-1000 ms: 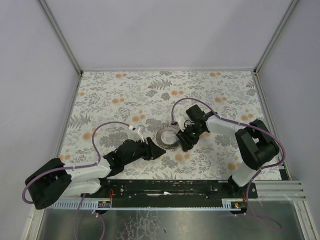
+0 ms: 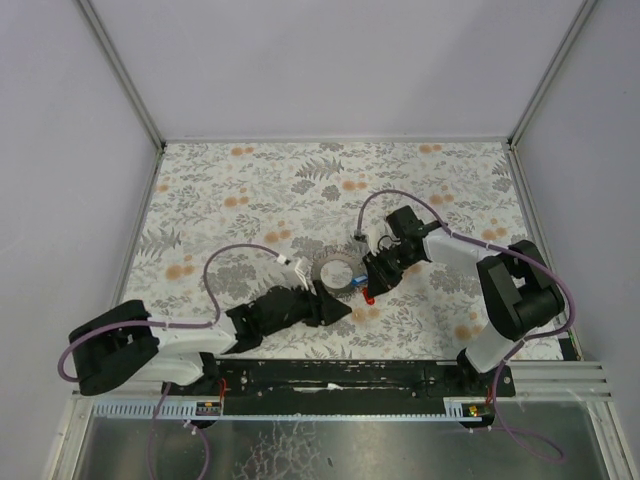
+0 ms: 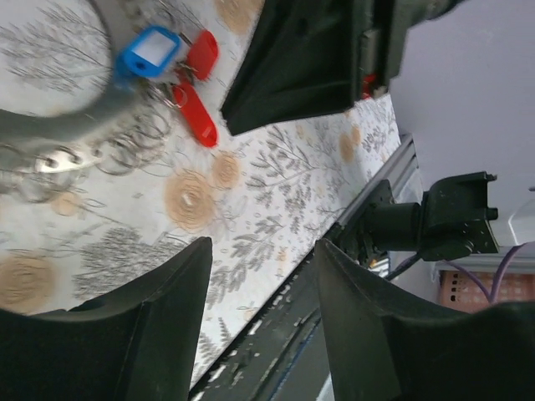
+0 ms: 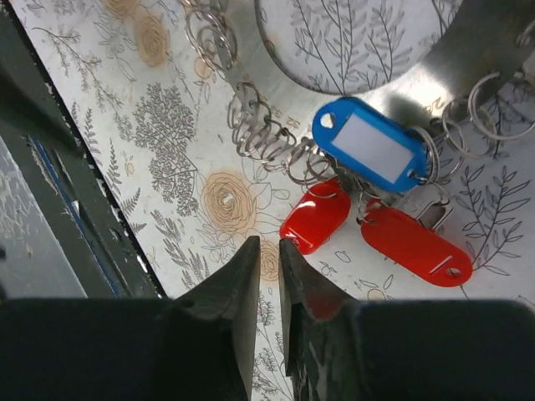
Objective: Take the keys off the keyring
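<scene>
A flat metal keyring with a round opening lies on the patterned cloth. Many small wire rings hang along its edge. In the right wrist view, a blue key tag with a white label rests by the ring's lower edge, with one red tag and a second red tag beside it. My right gripper is just short of the first red tag, its fingers a narrow gap apart and nothing between them. My left gripper stands open and empty, to the left of the tags in the top view.
Around the keyring, the cloth is bare toward the back and left. A dark strip runs along the front edge. White walls stand at the back and sides. Both grippers are close together near the tags.
My left gripper has moved right, toward the tags. My right arm has shifted to the right in the last second. A red tag that was mostly covered a second ago now shows.
</scene>
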